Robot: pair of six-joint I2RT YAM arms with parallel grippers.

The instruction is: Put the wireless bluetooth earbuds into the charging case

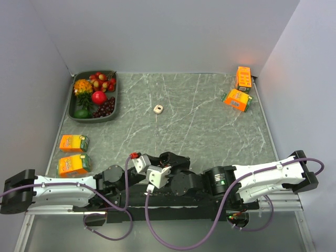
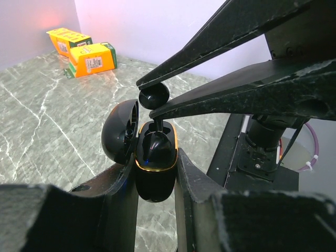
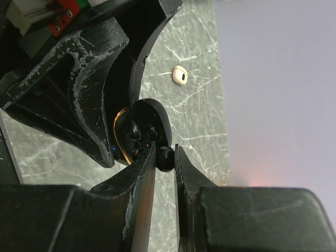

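In the left wrist view the black charging case (image 2: 156,178), its lid (image 2: 115,131) open, is clamped in my left gripper. Just above it, my right gripper holds a black earbud (image 2: 154,97), whose stem reaches down toward the case. The right wrist view shows that earbud (image 3: 165,160) between my right fingertips, right beside the open case. In the top view both grippers meet at the front centre of the table, largely hiding case and earbud.
A small white case (image 1: 158,109) lies mid-table. A fruit tray (image 1: 71,107) is at back left. Orange boxes stand at the left (image 1: 73,166) and back right (image 1: 237,101). The rest of the marble top is clear.
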